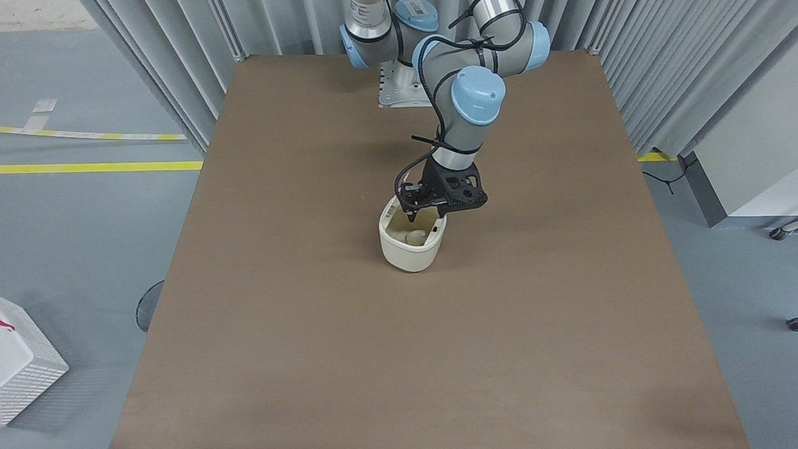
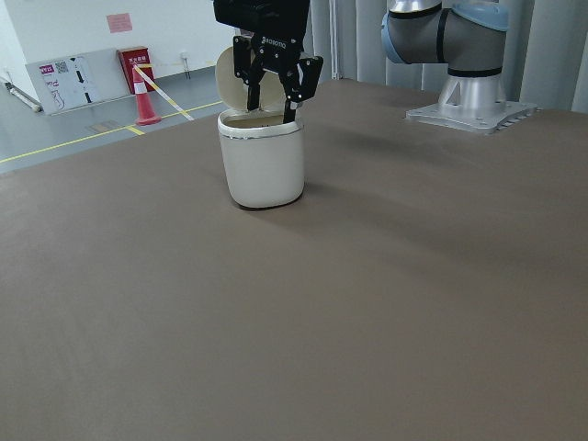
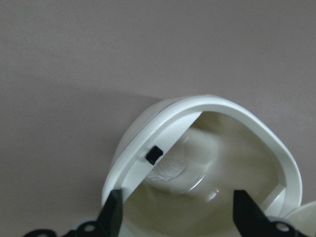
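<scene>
A small white bin [image 1: 413, 258] stands on the brown table, its lid [image 2: 226, 73] raised at the back. My gripper [image 2: 270, 108] is right over the bin's opening, fingertips at about rim height. In the wrist view the two fingers stand wide apart, open, with nothing between them. A pale, crumpled object [image 3: 168, 169] lies on the bottom inside the bin [image 3: 291, 173], toward one side.
The table [image 1: 419, 352] is otherwise bare, with clear room on every side of the bin. Its edges drop to the floor left and right; the arm's base plate [image 2: 469, 118] is at the back.
</scene>
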